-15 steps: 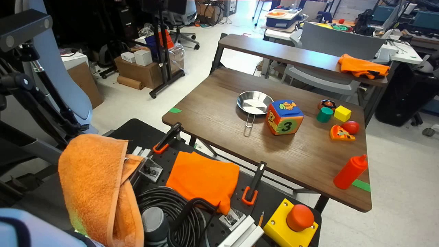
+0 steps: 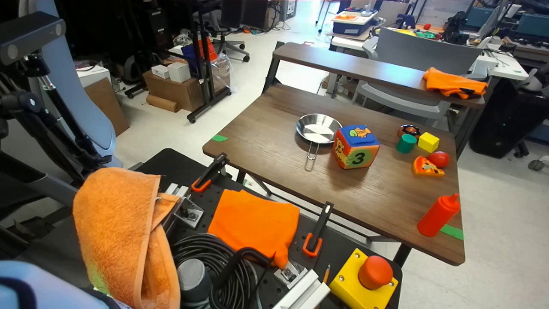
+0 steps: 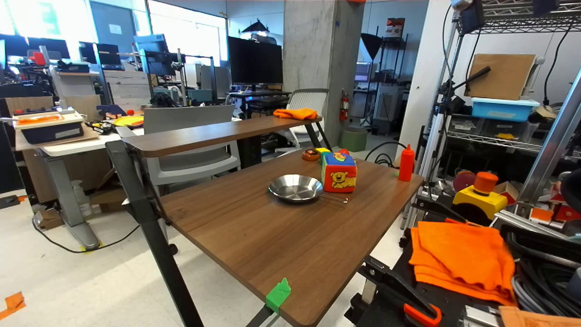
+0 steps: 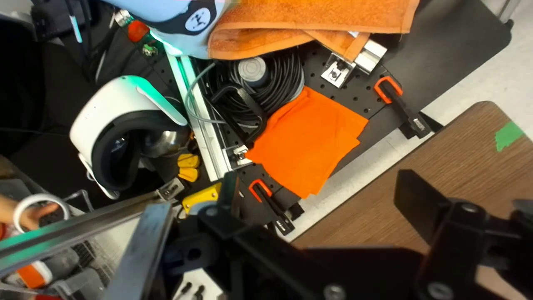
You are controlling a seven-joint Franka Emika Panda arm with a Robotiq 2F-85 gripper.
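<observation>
My gripper stands open in the wrist view, its two dark fingers wide apart and nothing between them. It faces down over the gap between the black cart and the wooden table (image 4: 469, 145). On that table sit a steel pan (image 2: 318, 128) and, beside it, a soft picture cube (image 2: 356, 147) with a blue top. A green cylinder (image 2: 406, 143), a yellow block (image 2: 428, 142), a red ball (image 2: 438, 159) and a toy pizza slice (image 2: 428, 167) cluster at the right. The red squeeze bottle (image 2: 438, 215) is upright near the front right corner. Exterior view 2 shows the gripper's dark fingers at its top edge, toward the right.
An orange cloth (image 4: 310, 140) lies on the cart, with black clamps (image 2: 319, 229) along its edge. The raised shelf (image 2: 350, 62) spans the table's back and bears another orange cloth (image 2: 453, 83). Bare tabletop (image 3: 261, 234) lies left of the pan.
The table objects have not moved in exterior view 1. At its top, a dark shape now covers more of the background chair.
</observation>
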